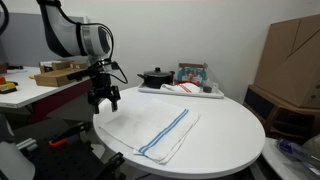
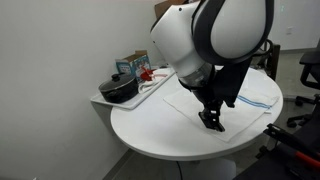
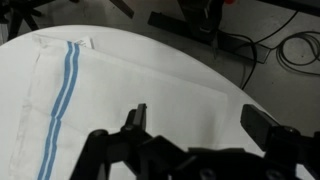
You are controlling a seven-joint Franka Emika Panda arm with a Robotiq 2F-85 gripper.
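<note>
A white towel [image 1: 150, 125] with a blue stripe lies spread out on the round white table [image 1: 225, 125]. In the wrist view the towel [image 3: 130, 90] fills much of the tabletop, its striped end at the left. My gripper [image 1: 104, 101] points down over the towel's near-left end, close above the table edge. The wrist view shows the gripper open, its fingers wide apart, with only towel and table edge visible between them. In the second exterior view, the gripper [image 2: 212, 121] is low over the towel [image 2: 240, 118]; contact cannot be made out.
On the table's far side stand a black pot [image 1: 157, 77] and a tray [image 1: 200, 93] with a colourful box [image 1: 192, 73]. Cardboard boxes [image 1: 65, 72] sit at the left. The table's right half is clear. Cables [image 3: 295, 45] lie on the floor.
</note>
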